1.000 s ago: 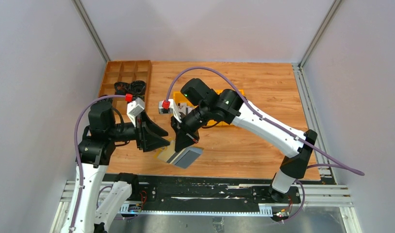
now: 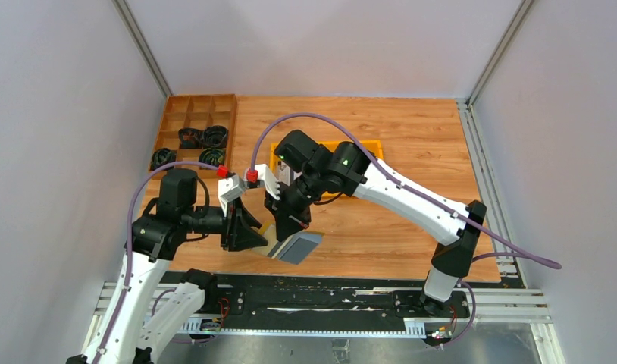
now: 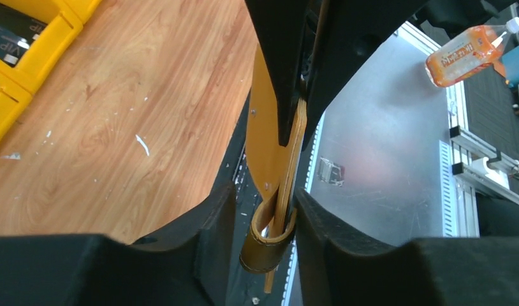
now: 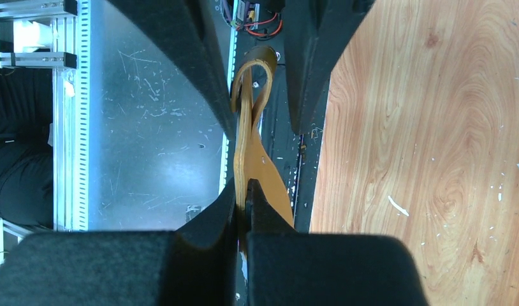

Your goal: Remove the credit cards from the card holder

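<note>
A tan card holder with cards (image 2: 296,246) hangs above the front of the table. In the right wrist view my right gripper is shut on the card holder (image 4: 264,167), gripping it edge-on. My left gripper is part open, its fingers on either side of the holder's curled end (image 3: 264,255). Thin card edges show within that curl, too narrow to count. In the top view the left gripper reaches in from the left at the holder's near end.
A yellow tray (image 3: 24,76) lies on the wooden table behind the arms. A wooden compartment box (image 2: 199,106) with black coils stands at the back left. The table's right side (image 2: 434,144) is clear.
The left gripper has moved right and toward the front, closer to the holder. The right gripper has shifted slightly left, still holding it.
</note>
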